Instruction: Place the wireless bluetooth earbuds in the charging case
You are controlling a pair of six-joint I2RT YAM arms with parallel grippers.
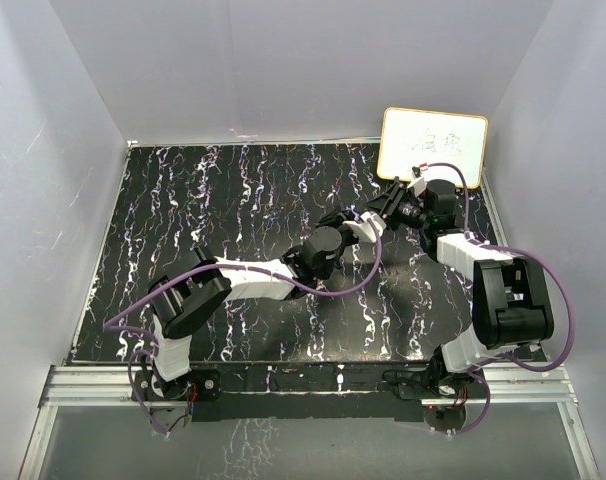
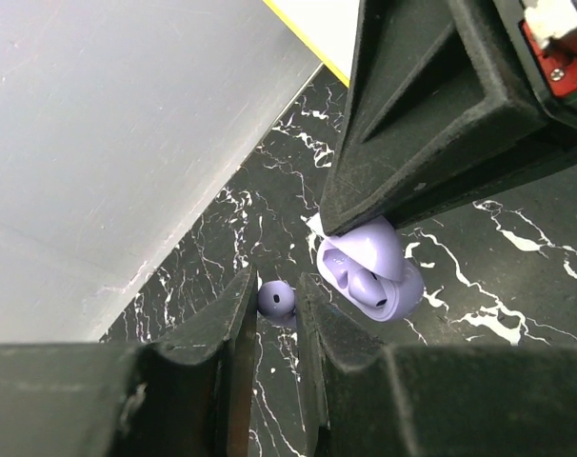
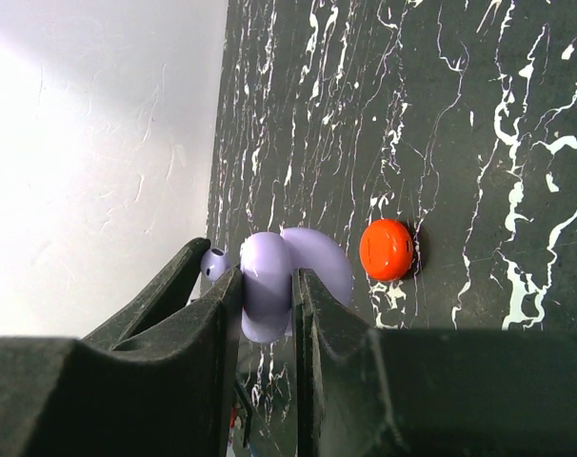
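In the left wrist view my left gripper is shut on a small lilac earbud [image 2: 276, 302], its round end showing between the fingertips. Ahead and to the right is the lilac charging case [image 2: 399, 297], lid raised, held by my right gripper's black fingers [image 2: 417, 133]. Inside the case sits a rounded lilac piece with a dark spot; whether it is an earbud I cannot tell. In the right wrist view my right gripper grips the case, and the left gripper's earbud [image 3: 214, 264] is close beside it, apparently apart. From above, both grippers meet right of centre.
A round orange-red object [image 3: 387, 249] lies on the dark marbled table. At the back right is a white board with a yellow edge [image 1: 433, 147]. The table's left half [image 1: 198, 200] is mostly clear, with grey walls around.
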